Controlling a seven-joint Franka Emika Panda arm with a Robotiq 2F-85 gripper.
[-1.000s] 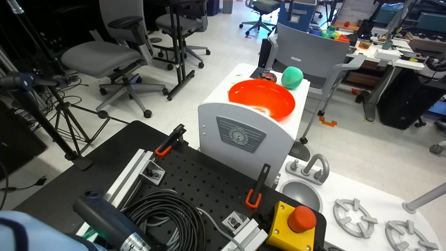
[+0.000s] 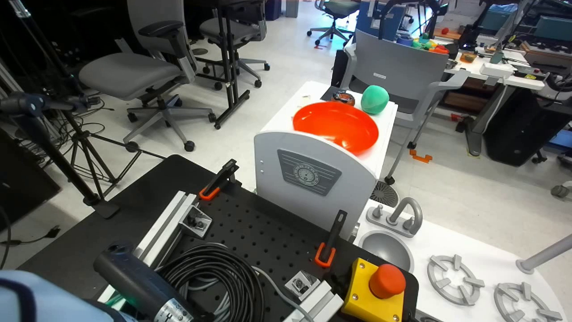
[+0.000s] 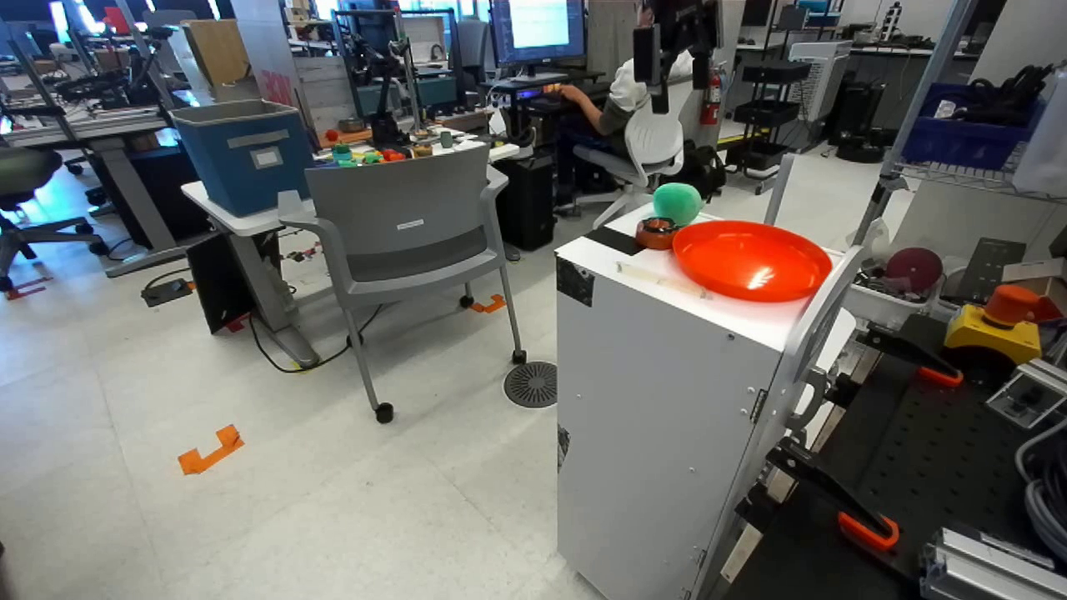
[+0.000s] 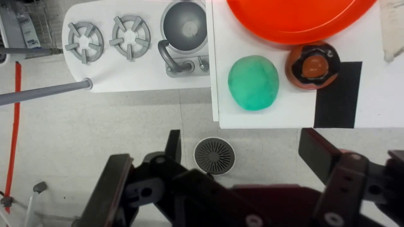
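A green, rounded toy [image 4: 253,83] rests on the white cabinet top [image 2: 277,120] beside a brown doughnut-like toy with dark icing [image 4: 313,65]. An orange-red oval plate [image 2: 335,126] lies next to them, nearer the cabinet's grey panel; nothing shows on it. My gripper is open in the wrist view, its fingers wide apart and the gap empty. In exterior view 2 the gripper [image 3: 680,60] hangs high above the cabinet, partly cut off by the top edge. It touches none of these objects.
A toy sink [image 2: 387,250] with a faucet and grey burners [image 2: 456,280] adjoins the cabinet. On the black bench [image 2: 244,225] are clamps [image 2: 330,239], coiled cables and a yellow emergency-stop box [image 2: 373,291]. A grey chair [image 3: 410,225] stands near the cabinet.
More of my gripper shows at the top edge of exterior view 1, with dark parts now farther right and lower. The green toy, doughnut toy and plate have not moved.
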